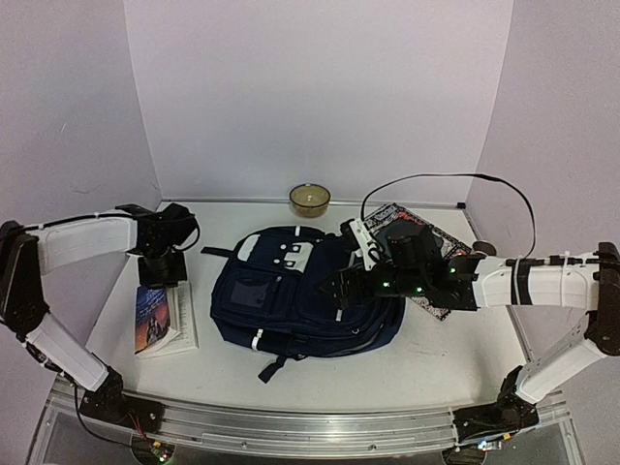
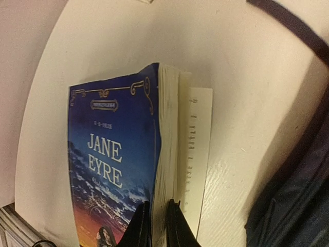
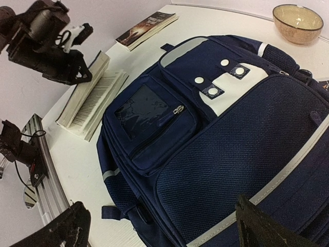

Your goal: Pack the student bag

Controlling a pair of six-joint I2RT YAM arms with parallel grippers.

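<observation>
The Jane Eyre book [image 1: 152, 320] lies at the left of the table, its cover and a thick block of pages raised off the pages beneath. My left gripper has this raised part of the book [image 2: 113, 149] between its fingers, one on the cover, the other on the page side. The lower pages [image 3: 97, 100] stay on the table. The navy backpack [image 1: 262, 291] lies flat in the middle, its front pocket and white trim upward. Above its right half, my right gripper stands open, fingers wide apart with nothing between them.
A brown bowl [image 1: 309, 200] stands at the back. Another dark book [image 3: 146, 28] lies beyond Jane Eyre, mostly hidden by the left arm in the top view. A black patterned item [image 1: 441, 242] lies under the right arm. The front right table is clear.
</observation>
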